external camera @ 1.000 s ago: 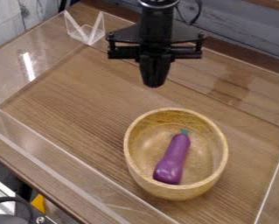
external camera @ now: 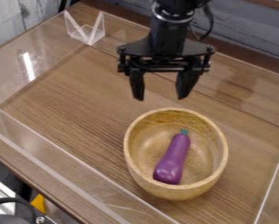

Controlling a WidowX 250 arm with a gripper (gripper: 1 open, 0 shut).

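My gripper (external camera: 163, 80) hangs over the wooden table in the upper middle, its two black fingers spread wide, with nothing visible between them. It is open and sits above and behind a cream bowl (external camera: 142, 136). In the bowl a purple eggplant-like object (external camera: 170, 161) with a small green tip lies lengthwise, toward the front.
A clear plastic piece (external camera: 86, 28) stands at the back left. The wooden table (external camera: 66, 105) is clear to the left and right of the bowl. Raised edges border it at the back and left.
My gripper has come lower and toward the bowl, its fingers now showing more fully. The bowl and the purple object have not moved.
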